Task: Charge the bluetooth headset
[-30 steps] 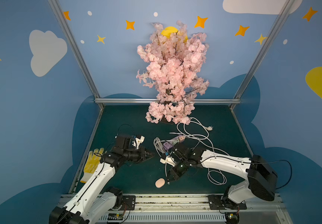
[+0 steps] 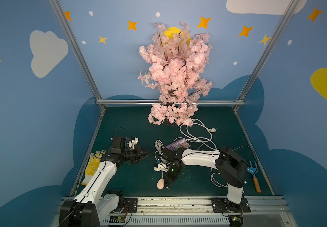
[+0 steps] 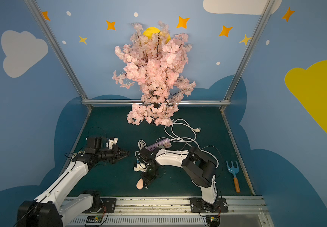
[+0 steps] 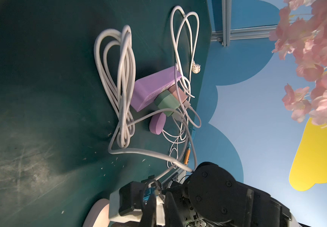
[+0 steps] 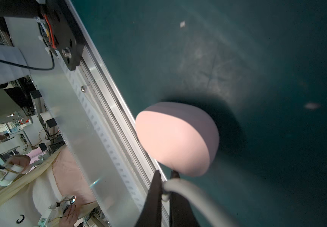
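The pink headset case [image 5: 176, 136] fills the middle of the right wrist view, tilted over the green table. My right gripper is shut on the end of a white charging cable [image 5: 195, 196], its fingertips against the case's lower edge. The port is hidden, so I cannot tell whether the plug is in it. From above, the case [image 2: 160, 183] sits just left of the right fingertips near the front edge. Further left and back, my left gripper [image 2: 147, 153] is shut, clear of the case; nothing shows clearly between its fingers.
A purple power strip [image 4: 152, 87] bears green [image 4: 167, 101] and pink chargers, beside a coiled white cable [image 4: 121, 87]. A purple oval object [image 4: 157, 123] lies near them. A yellow glove [image 2: 92, 166] lies left, a blue fork [image 2: 253, 170] right.
The right gripper has moved left to the case. The case has shifted slightly and tilted. The left arm has drawn back a little to the left.
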